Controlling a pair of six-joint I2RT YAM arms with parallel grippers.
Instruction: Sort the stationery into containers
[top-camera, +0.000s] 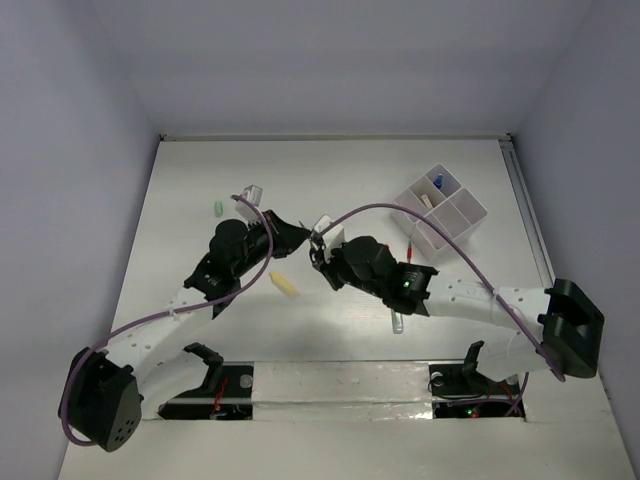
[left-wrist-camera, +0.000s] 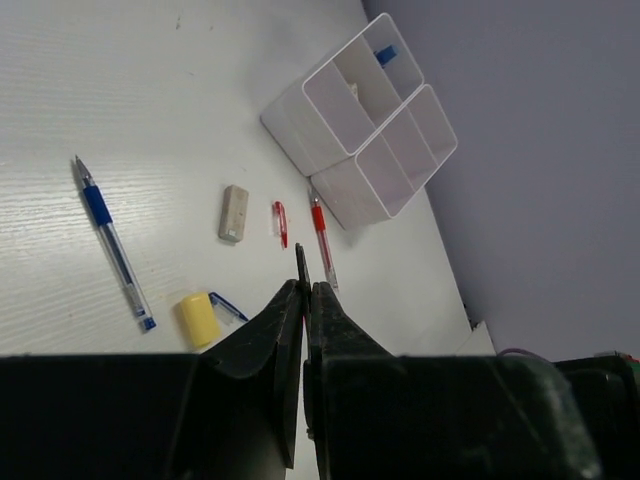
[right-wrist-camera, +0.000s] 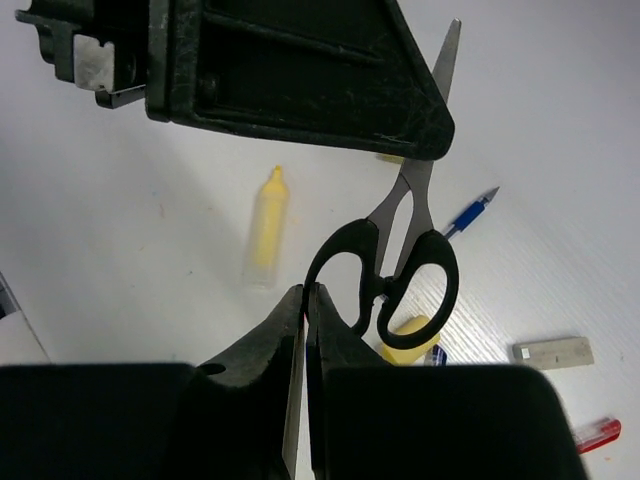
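Black-handled scissors (right-wrist-camera: 385, 285) stretch between my two grippers above the table. My right gripper is shut on one handle loop. Across the blades lies a finger of my left gripper, which is shut on them; only the thin blade tip pokes out ahead of it in the left wrist view. On the table are a blue pen (left-wrist-camera: 115, 248), a grey eraser (left-wrist-camera: 233, 213), a red cap (left-wrist-camera: 281, 222), a red pen (left-wrist-camera: 321, 240), a yellow cap (left-wrist-camera: 200, 320) and a yellow marker (right-wrist-camera: 266, 232). The white divided container (left-wrist-camera: 300, 125) stands at the right.
A blue item (top-camera: 438, 181) sits in one container compartment and a pale item (top-camera: 426, 201) in another. A small green object (top-camera: 218, 209) lies at the far left. The grippers nearly meet over mid-table, with bare table behind them.
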